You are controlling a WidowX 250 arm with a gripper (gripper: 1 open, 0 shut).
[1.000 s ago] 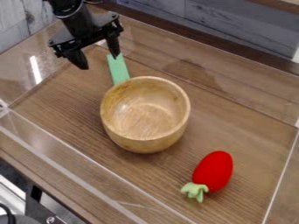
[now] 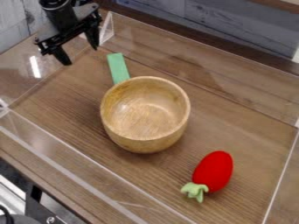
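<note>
My gripper [image 2: 66,49] is at the upper left, above the wooden table, with its dark fingers apart and nothing visible between them. To its right lies a green strip-like object [image 2: 118,68], just behind a wooden bowl [image 2: 143,114] in the middle of the table. A red toy vegetable [image 2: 212,170] with a green leafy end lies at the lower right.
The table [image 2: 222,61] is bare across the upper right and the lower middle. A white edge runs along the left, and dark cables show at the lower left corner.
My gripper has moved up and to the left, away from the green object. The bowl, green object and red vegetable have not visibly moved.
</note>
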